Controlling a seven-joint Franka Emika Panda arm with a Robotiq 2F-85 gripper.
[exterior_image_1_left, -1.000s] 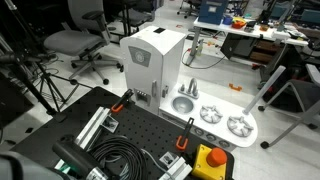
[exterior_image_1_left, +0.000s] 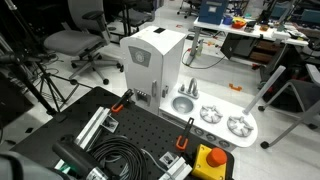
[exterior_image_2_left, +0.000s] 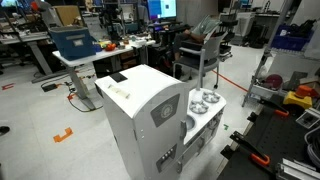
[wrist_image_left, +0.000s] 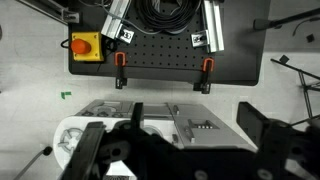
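Observation:
My gripper shows at the bottom of the wrist view, its dark fingers apart with a gap between them. Nothing is seen held in that gap. Beneath it lies a white toy kitchen, its counter (exterior_image_1_left: 211, 103) carrying a small sink (exterior_image_1_left: 182, 105) and round burners (exterior_image_1_left: 239, 126). A tall white cabinet (exterior_image_1_left: 152, 62) adjoins the counter on its left in exterior view 1. In exterior view 2 the cabinet (exterior_image_2_left: 150, 115) stands close to the camera and hides part of the counter. Neither exterior view shows the gripper.
A dark perforated table (wrist_image_left: 240, 65) borders the kitchen, with orange-handled clamps (wrist_image_left: 120, 62) at its edge. On it are coiled black cable (wrist_image_left: 168, 12) and a yellow box with a red button (wrist_image_left: 82, 46). Office chairs (exterior_image_1_left: 78, 40) and desks stand beyond; pale floor is open around the kitchen.

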